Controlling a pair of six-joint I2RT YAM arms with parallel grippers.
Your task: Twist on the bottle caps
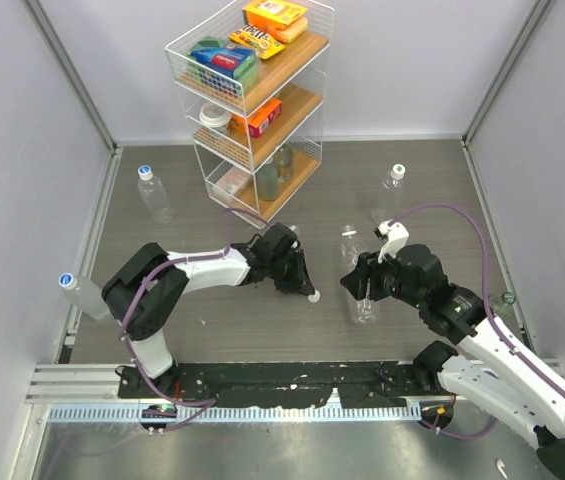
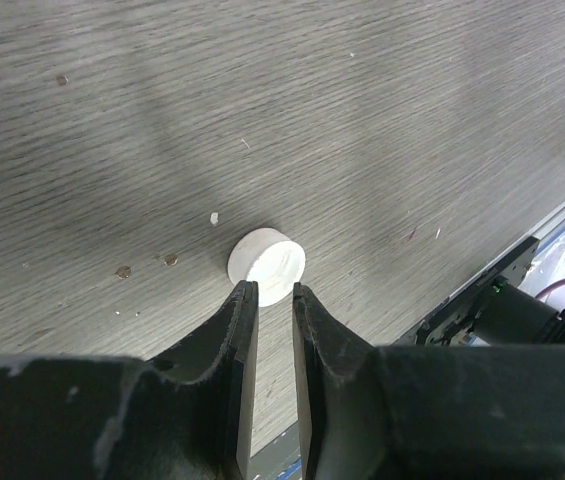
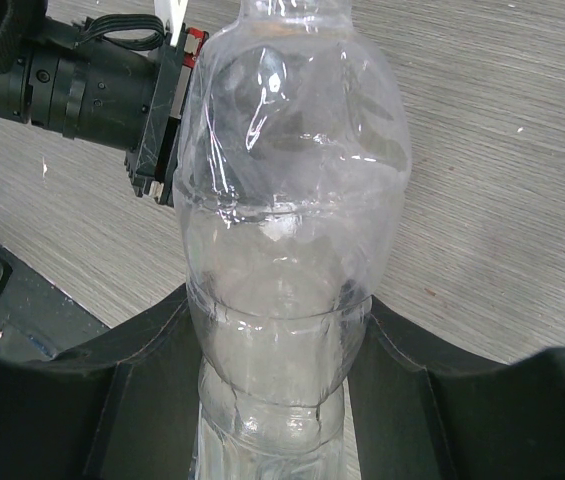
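Note:
A small white cap [image 2: 266, 265] lies on the grey floor board [image 1: 212, 330]. My left gripper points down just beside it in the left wrist view, its fingertips close together with a narrow gap and the cap not visibly between them. An uncapped clear plastic bottle [image 3: 287, 170] fills the right wrist view, held upright in that frame by my right gripper, which is shut on it. In the top view this bottle [image 1: 357, 305] is right of the cap.
Capped bottles [image 1: 157, 200] stand at left and at back right [image 1: 390, 195]; another [image 1: 87, 295] is by the left wall. A green bottle [image 1: 504, 305] is at the right. A wire shelf [image 1: 282, 120] with packets stands at the back.

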